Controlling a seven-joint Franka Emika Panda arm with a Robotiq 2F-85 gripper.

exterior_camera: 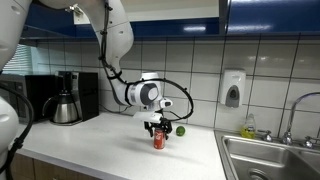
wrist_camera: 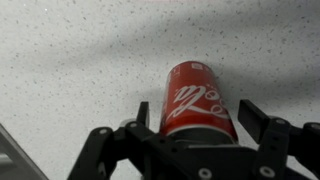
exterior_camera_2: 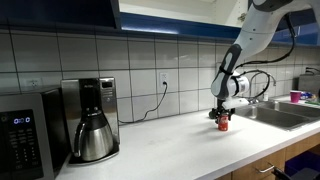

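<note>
A red Coca-Cola can (wrist_camera: 192, 92) stands on the white counter, also seen as the red can (exterior_camera: 159, 140) in exterior view 1 and as the can (exterior_camera_2: 223, 124) at the right of exterior view 2. My gripper is open, pointing down over the can. In the wrist view, one dark finger (wrist_camera: 134, 138) lies to the left of the can and the other to the right. The can's top sits between them, with a visible gap on the right. Its lower part in the wrist view is hidden by the gripper body.
Behind the arm, a small green object (exterior_camera: 180, 130) rests near the wall. A sink (exterior_camera: 270, 158) with a faucet lies to the right, soap bottles at its back. The coffee maker (exterior_camera_2: 92, 120) and microwave (exterior_camera_2: 30, 135) stand far left. Much of the counter (exterior_camera_2: 150, 160) is clear.
</note>
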